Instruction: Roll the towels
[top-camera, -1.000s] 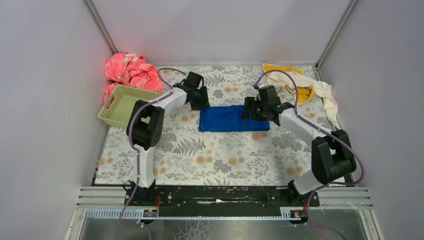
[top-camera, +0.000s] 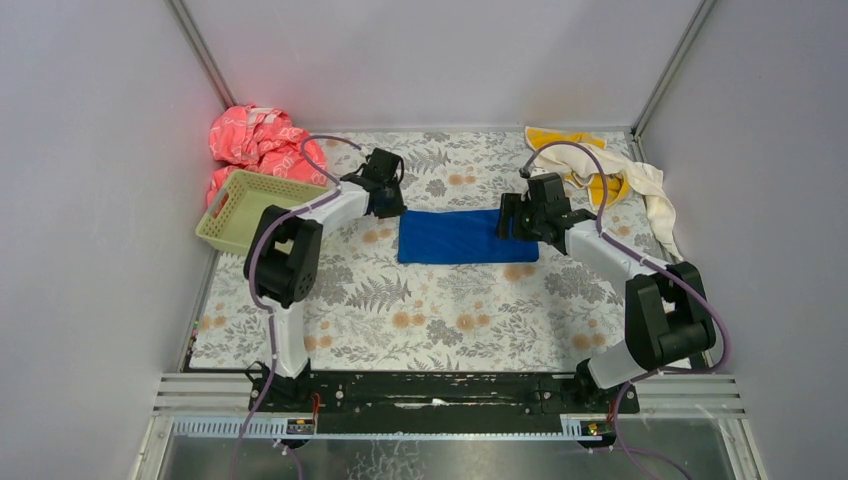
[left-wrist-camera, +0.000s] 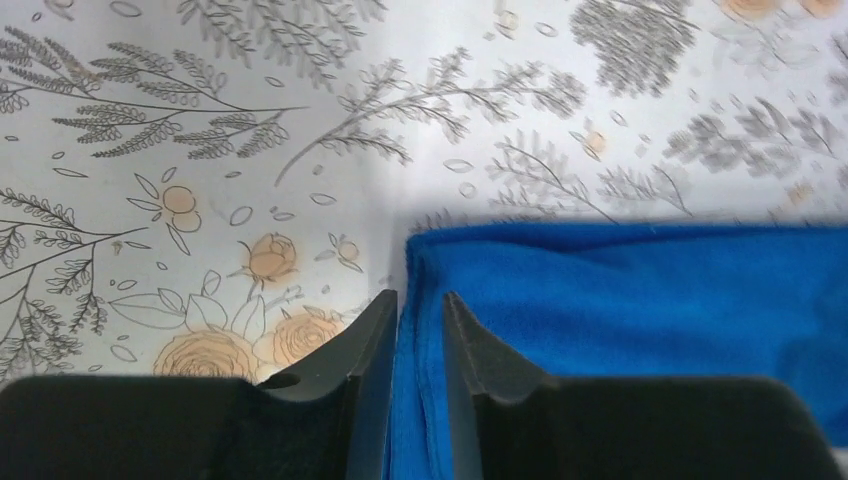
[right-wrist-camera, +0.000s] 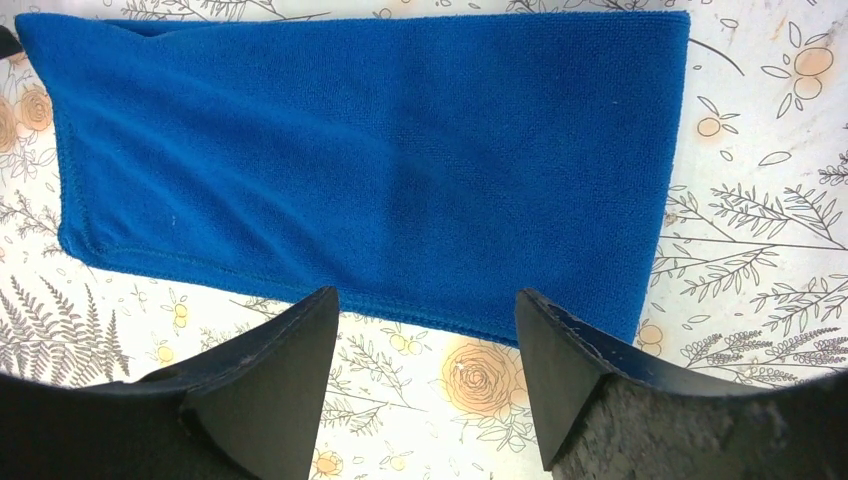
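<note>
A blue towel (top-camera: 450, 238) lies folded as a flat, wide rectangle in the middle of the table. Its top left corner shows in the left wrist view, where the blue towel (left-wrist-camera: 600, 310) has a raised upper edge. Over the left edge is my left gripper, its fingers a little apart with the towel's edge visible in the narrow gap. Above the right part of the towel hangs my right gripper, wide open, nothing between its fingers. In the right wrist view, the whole towel (right-wrist-camera: 400, 170) looks flat, with slight creases at left.
A pale green basket (top-camera: 232, 240) stands at the left, with crumpled coral-red cloth (top-camera: 262, 150) behind it. White and yellow cloths (top-camera: 650, 190) lie at the back right. Patterned tabletop (top-camera: 440, 325) in front of the towel is free.
The right gripper drifted a little to the right. The towel looks almost the same.
</note>
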